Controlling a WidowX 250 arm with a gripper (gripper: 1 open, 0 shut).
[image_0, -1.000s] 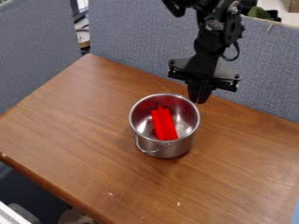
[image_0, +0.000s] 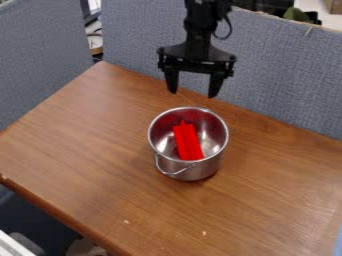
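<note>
My black gripper (image_0: 191, 78) hangs over the back of the wooden table, above and behind a metal pot (image_0: 207, 166), with its two fingers spread apart and nothing between them. The pot stands right of the table's middle, and a red block (image_0: 189, 143) lies inside it, leaning along its floor.
The wooden table (image_0: 80, 150) is bare to the left, front and right of the pot. Grey padded walls (image_0: 287, 85) border the back and left. A white object sits off the table at the bottom left.
My gripper has moved left across the back of the table and up a little. The pot and red block have not visibly moved.
</note>
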